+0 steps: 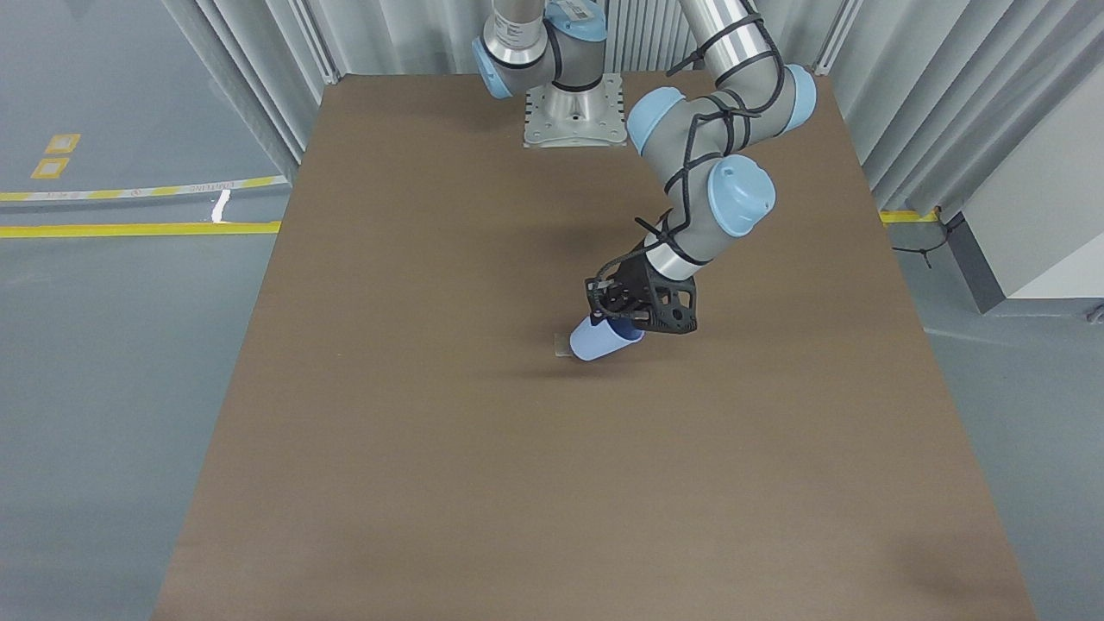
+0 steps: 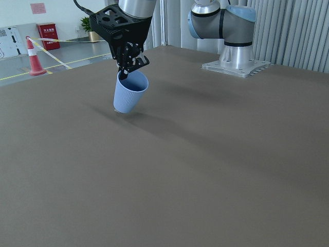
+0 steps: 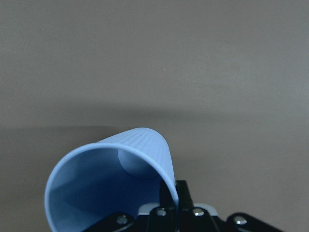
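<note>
A light blue ribbed cup [image 1: 598,341] hangs tilted just above the brown table [image 1: 590,466], held at its rim by the black gripper [image 2: 123,72]. In the wrist view the cup [image 3: 96,188] is seen into, its wall pinched between the dark fingers. In the left view the cup [image 2: 128,95] leans with its opening up toward the gripper. A small translucent square [image 1: 561,347] lies on the table beside the cup, partly hidden by it.
The robot's arm [image 1: 574,129] stands on a metal base at the back of the table. The rest of the tabletop around the cup is bare.
</note>
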